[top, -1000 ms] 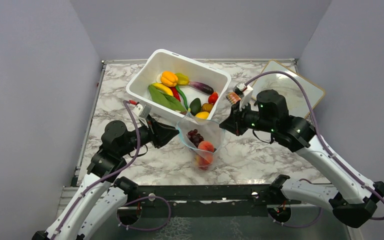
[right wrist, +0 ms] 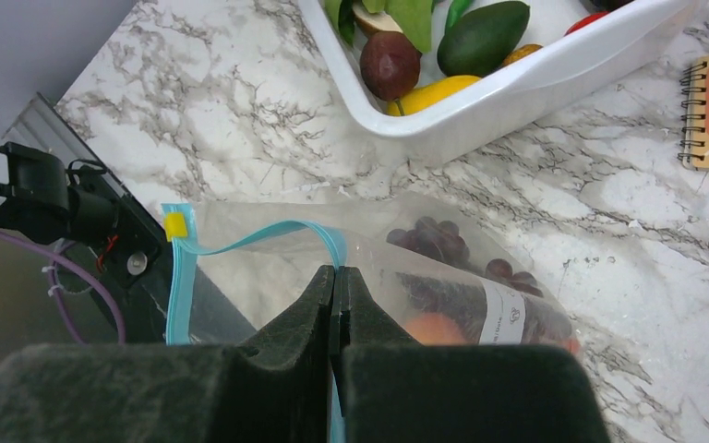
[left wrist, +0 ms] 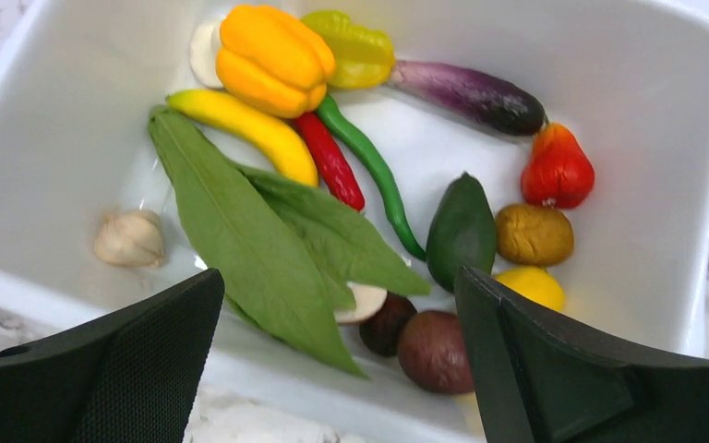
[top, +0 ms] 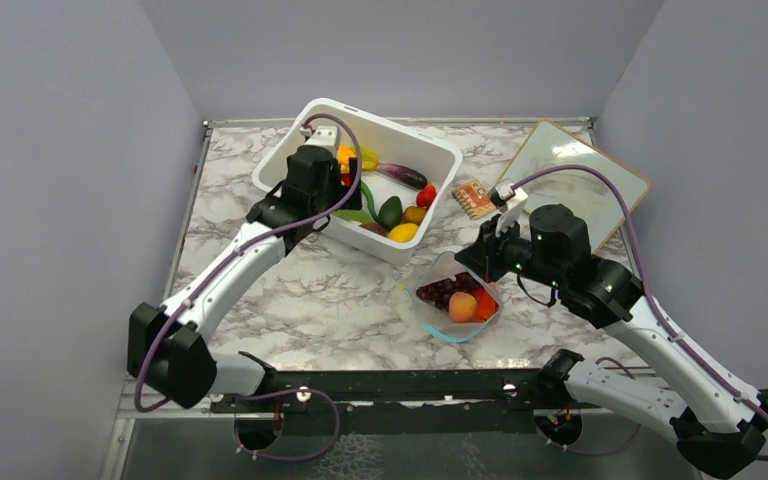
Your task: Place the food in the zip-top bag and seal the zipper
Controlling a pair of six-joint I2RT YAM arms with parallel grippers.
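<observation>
The zip top bag [top: 440,320] sags low on the marble at front right, holding grapes [top: 438,291], a peach [top: 463,307] and an orange-red item. My right gripper is shut on the bag's blue zipper edge [right wrist: 286,224]. My left gripper is open above the white food bin [left wrist: 46,148], nothing between its fingers; under it lie leaves [left wrist: 231,231], garlic [left wrist: 129,237], peppers [left wrist: 272,55], an eggplant [left wrist: 462,92], an avocado [left wrist: 462,231] and other food.
An orange spiral notebook [top: 475,198] lies right of the bin, with a framed board [top: 560,160] behind the right arm. The marble at front left is bare.
My left arm has moved back from beside the bag to over the bin. My right gripper moved rightward and toward the front with the bag, which now sags lower.
</observation>
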